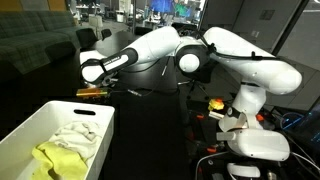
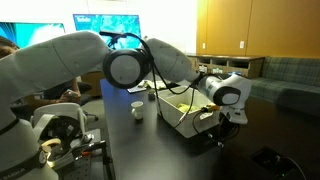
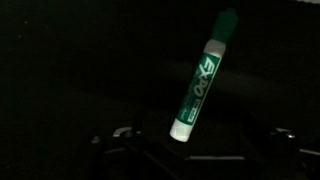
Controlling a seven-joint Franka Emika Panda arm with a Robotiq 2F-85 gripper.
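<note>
A green-and-white Expo marker lies on the dark table in the wrist view, slightly tilted, its dark green cap pointing away from me. My gripper is open, with its two dark fingers apart at the lower edge. The marker's white end reaches toward the space between them, and neither finger appears to touch it. In exterior view 1 the gripper hangs low over the table, just beyond the white box. Exterior view 2 shows the gripper beside that box; the marker is hard to make out there.
The white box stands close to the gripper, holding a yellow cloth and a white cloth. A white cup stands farther off. The dark table in front of the box is clear except for a few things, the marker among them.
</note>
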